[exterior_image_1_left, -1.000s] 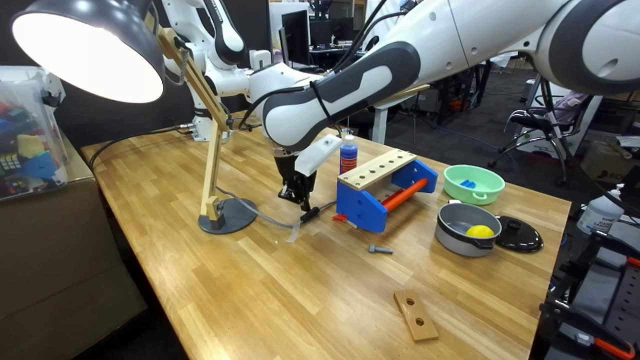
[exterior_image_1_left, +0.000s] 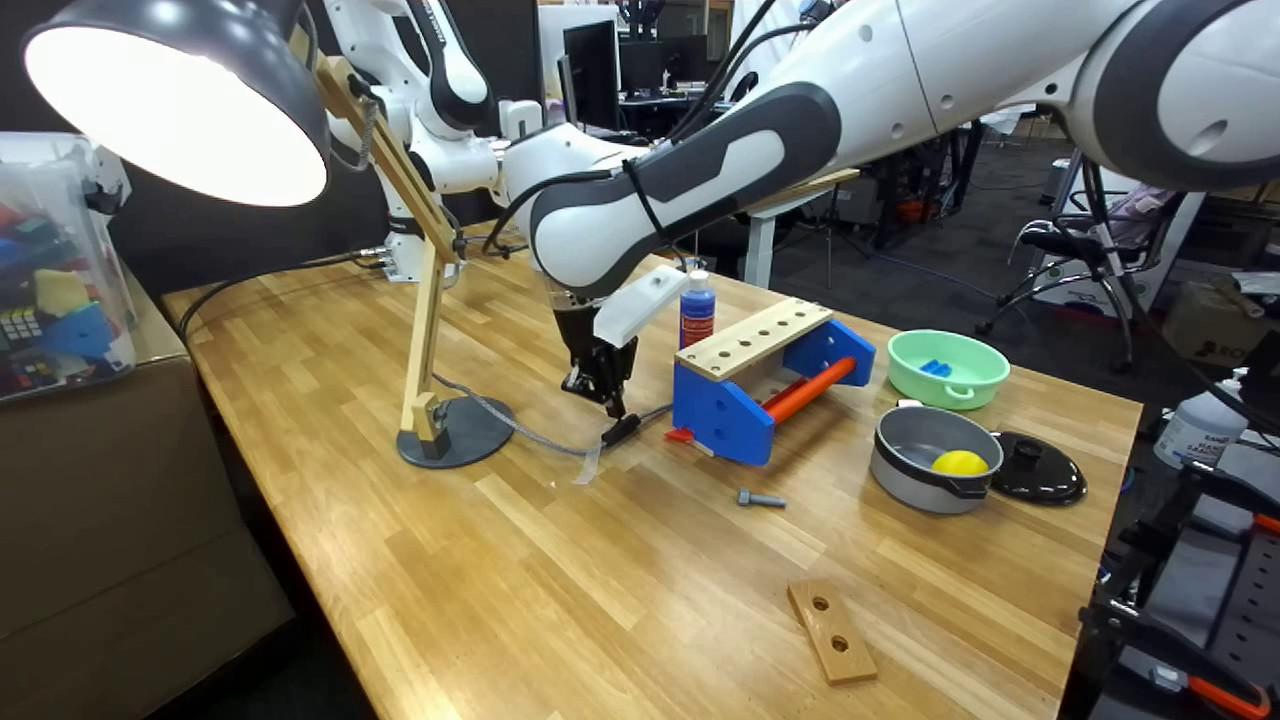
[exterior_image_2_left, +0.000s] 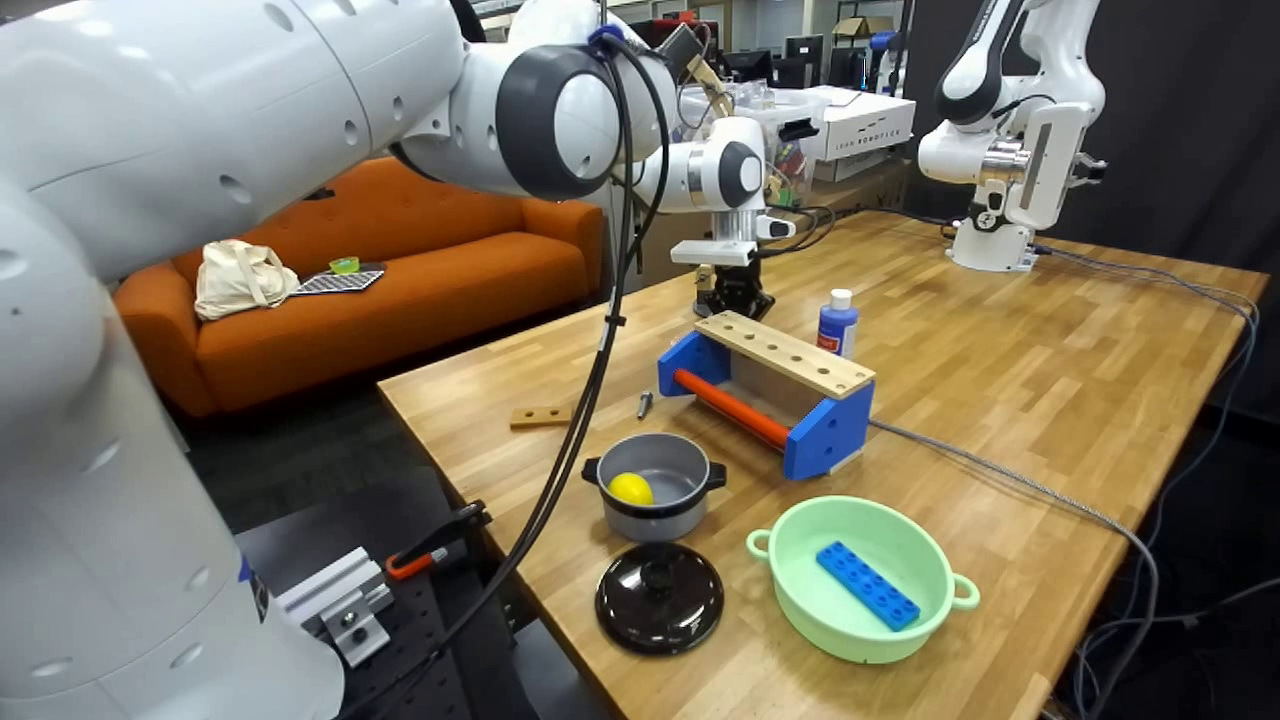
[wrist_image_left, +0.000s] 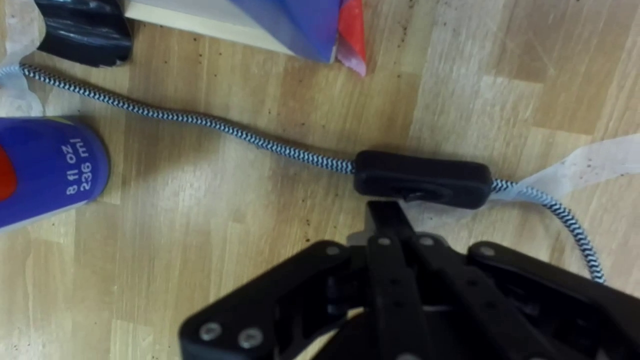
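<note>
In the wrist view my gripper is shut, with nothing showing between its fingers. Its tips sit right beside the black inline switch (wrist_image_left: 423, 179) on a braided cord (wrist_image_left: 258, 141); whether they touch it cannot be told. A rocker on the switch's near side shows next to the tips. Exterior view 1 has the gripper (exterior_image_1_left: 617, 412) pointing down, low over the table at the switch (exterior_image_1_left: 620, 430). The cord leads to a desk lamp, whose dark shade (exterior_image_1_left: 258, 60) surrounds a brightly lit face.
Close to the gripper stand a blue bottle (exterior_image_1_left: 697, 310) and a toy workbench (exterior_image_1_left: 746, 390). Farther off are a grey pot (exterior_image_2_left: 656, 504), black lid (exterior_image_2_left: 660, 600) and green two-handled bowl (exterior_image_2_left: 792, 588). The lamp base (exterior_image_1_left: 480, 438) is left of the gripper. Front table area has a wooden block with two holes on it.
My gripper has shifted slightly toward the right in exterior view 1, closer to the switch. The lamp looks lit in both frames; other things have stayed put.
</note>
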